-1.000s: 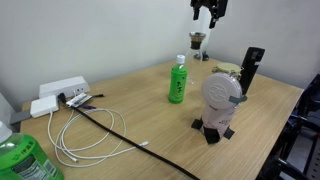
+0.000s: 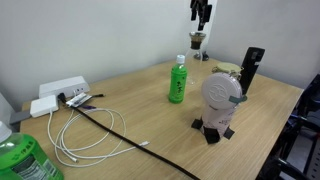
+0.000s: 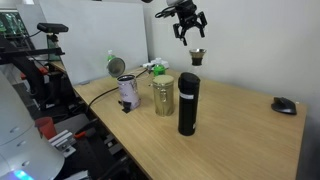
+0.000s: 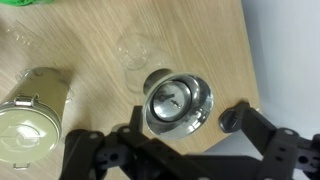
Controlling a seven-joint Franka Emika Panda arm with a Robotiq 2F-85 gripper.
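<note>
A metal, funnel-shaped cup [image 4: 180, 106] with a shiny rim tops a clear glass vessel [image 4: 139, 58]. In exterior view 1 the metal cup [image 2: 197, 40] stands at the back of the table, directly beneath my gripper [image 2: 200, 22]. The second exterior view also has the gripper [image 3: 190, 34] above the cup [image 3: 197, 54], with a gap between them. Its fingers are spread wide, and nothing is held. From the wrist, my open gripper looks down on the cup, which lies between and ahead of the fingers.
A clasp-lidded canister [image 4: 30, 115] and a tall black cylinder [image 3: 188, 104] stand near the cup. A green bottle [image 2: 178, 79], a pink lidded container [image 2: 218, 103] and a white cable [image 2: 75, 150] occupy other parts of the table. A black object [image 3: 285, 104] lies near the wall; the right front is bare.
The gripper has shifted slightly left in exterior view 1 and its tilt has levelled, bringing it over the metal cup. The objects on the table have stayed put.
</note>
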